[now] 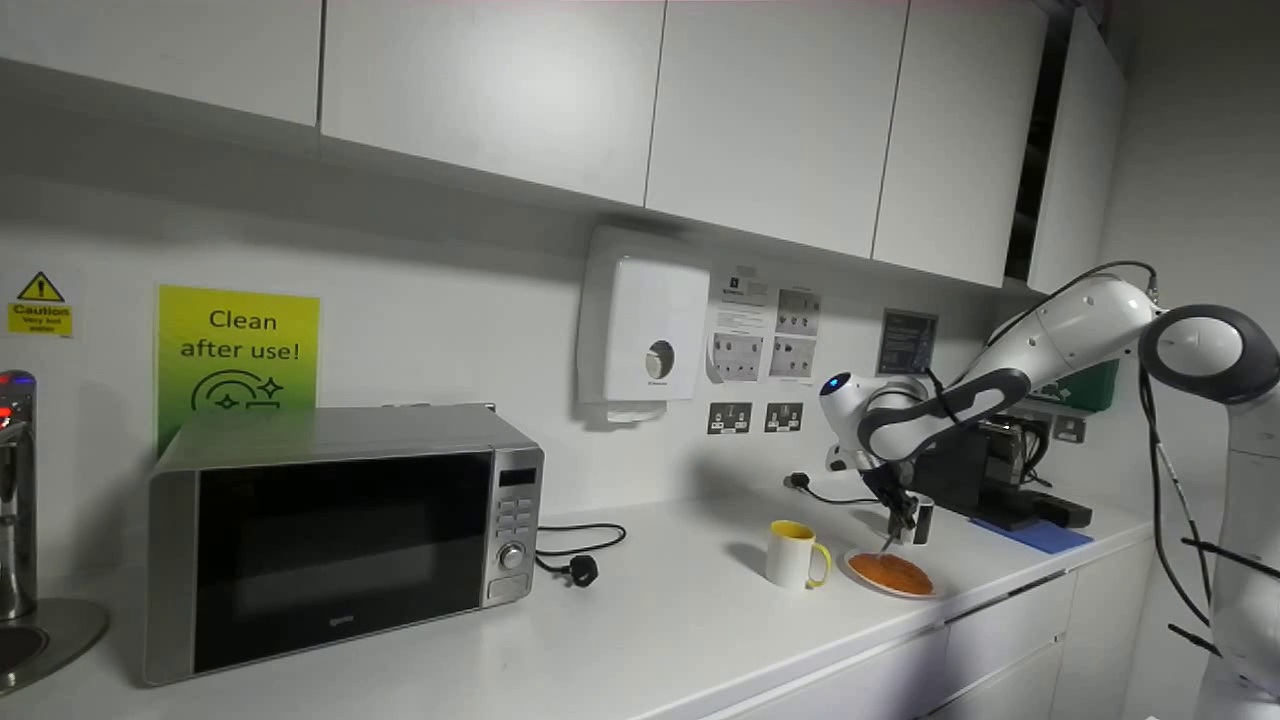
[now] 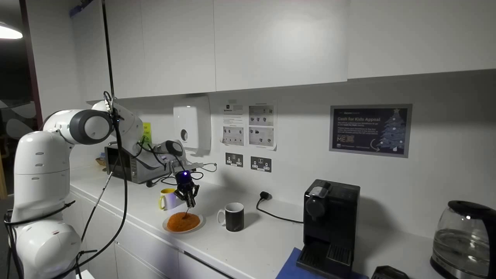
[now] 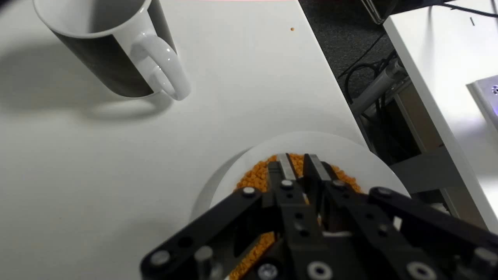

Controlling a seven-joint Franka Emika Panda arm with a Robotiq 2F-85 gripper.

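Note:
A white plate (image 3: pixel 310 140) heaped with small orange grains (image 2: pixel 182 222) rests by the counter's front edge. Just over the heap, my gripper (image 2: pixel 190 205) points down, shut on a thin grey utensil (image 1: pixel 887 546) whose lower end reaches into the grains. Its shape down there is hidden. In the wrist view the fingertips of my gripper lie over the plate, and the utensil is hard to make out between them. A black and white mug (image 2: pixel 233 217) stands upright beside the plate, its handle towards it. On the other side is a white mug with yellow inside (image 1: pixel 792 554).
A microwave (image 1: pixel 348 540) occupies the counter on one side. On the other stand a black coffee machine (image 2: pixel 330 223) on a blue mat (image 2: pixel 289 266) and a glass kettle (image 2: pixel 458 241). Bare counter lies in front of the microwave. One stray grain (image 3: pixel 292 28) sits near the edge.

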